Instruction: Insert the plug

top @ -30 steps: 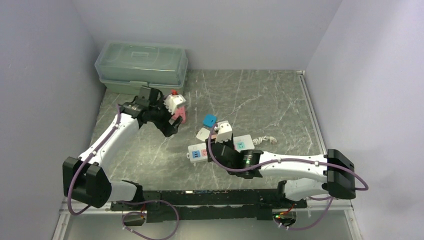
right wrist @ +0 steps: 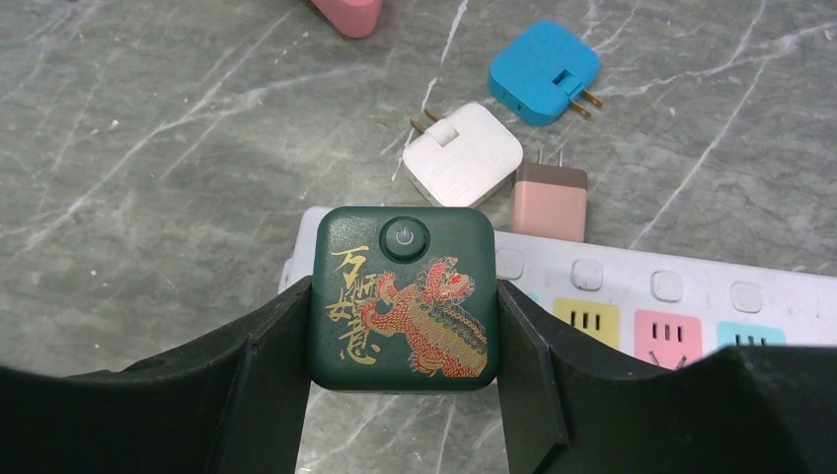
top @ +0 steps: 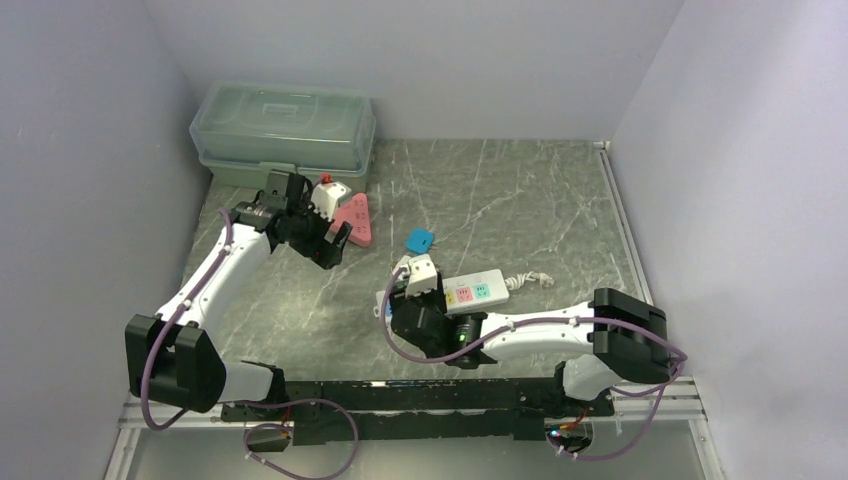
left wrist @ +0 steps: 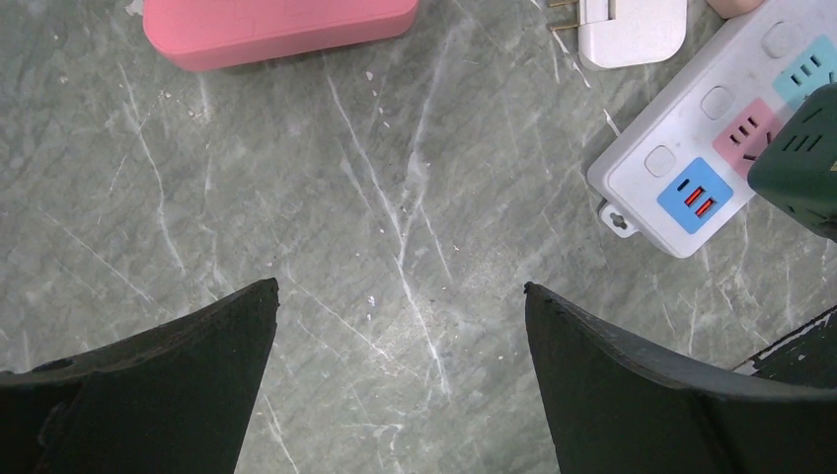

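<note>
A dark green square plug with a gold and red dragon (right wrist: 403, 306) is held between the fingers of my right gripper, over the left part of the white power strip (right wrist: 770, 296). Whether its prongs touch the strip is hidden. In the left wrist view the strip's left end (left wrist: 642, 197) shows a blue USB section, with the green plug (left wrist: 799, 158) at the right edge. My left gripper stands open and empty over bare marble, left of the strip.
A white plug (right wrist: 464, 153), a pink plug (right wrist: 549, 202) and a blue plug (right wrist: 543, 69) lie behind the strip. A pink triangular strip (top: 356, 220) lies near the lidded box (top: 280, 130). The back right is clear.
My right gripper and arm have moved left along the power strip, with the wrist ending nearer its left end. The left arm has drawn slightly back to the left.
</note>
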